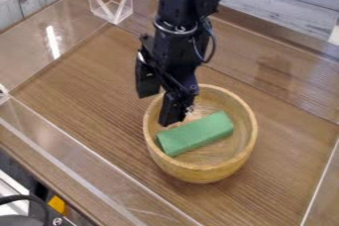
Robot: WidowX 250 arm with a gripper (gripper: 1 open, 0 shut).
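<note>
A black gripper (162, 96) hangs from the dark arm at the centre, over the back left rim of a round wooden bowl (228, 167), with its fingers open. A green block (195, 133) lies in the bowl, towards the front of the gripper. Whether the lower finger touches the bowl cannot be told.
The wooden table (73, 91) has free room to the left and right of the bowl. A clear plastic V-shaped piece (110, 4) stands at the back left. A yellow item (56, 205) and dark cables are beyond the front left edge.
</note>
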